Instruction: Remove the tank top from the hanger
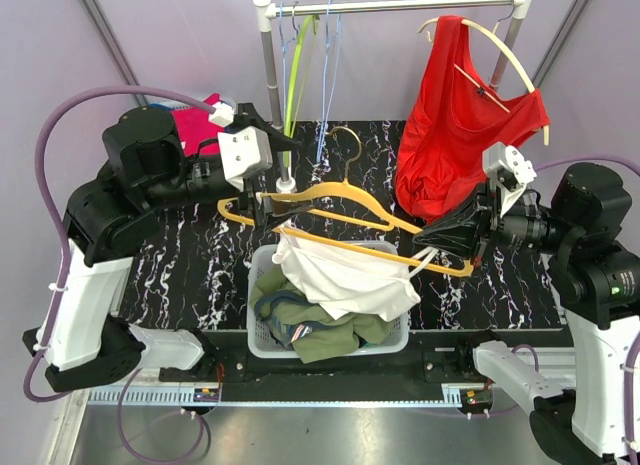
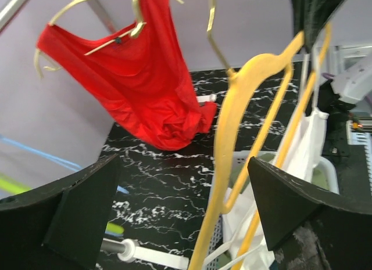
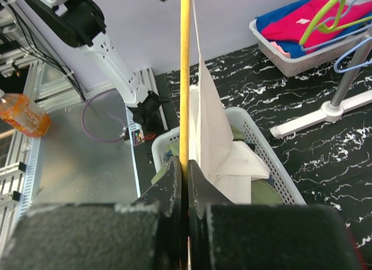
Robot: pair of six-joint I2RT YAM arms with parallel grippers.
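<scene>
A white tank top (image 1: 345, 285) hangs by its straps from a yellow hanger (image 1: 345, 192) with a gold hook. My right gripper (image 1: 425, 237) is shut on the hanger near its right end; the right strap hangs close by its fingers. At the hanger's left part, my left gripper (image 1: 287, 175) stands open. In the left wrist view the hanger (image 2: 224, 148) passes between the spread fingers, nearer the right-hand finger (image 2: 308, 206). Thin white straps (image 2: 241, 255) show low in that view. The left shoulder is partly hidden by the left gripper in the top view.
Below the tank top, a grey basket (image 1: 262, 325) holds green clothing (image 1: 345, 340). A red top (image 1: 450, 135) hangs on the rack (image 1: 400, 5) at the right, with green and blue hangers at its left. A pink cloth (image 3: 302, 20) lies in another basket at the back.
</scene>
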